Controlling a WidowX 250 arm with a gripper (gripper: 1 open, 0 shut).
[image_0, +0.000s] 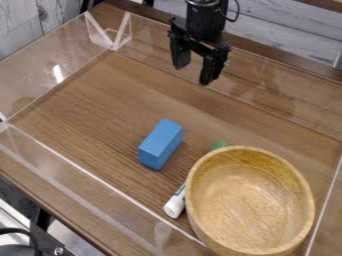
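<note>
My dark gripper is at the top centre of the wooden tray, open, above bare floor. A blue block lies in the lower middle, well below the gripper. A tan oval bowl fills the lower right. A white tube-like item lies just left of the bowl, and a small green item sits at the bowl's upper edge, partly hidden by it.
Clear walls edge the tray. A white bracket shape stands at the top-left. The middle and left of the wooden floor are largely clear.
</note>
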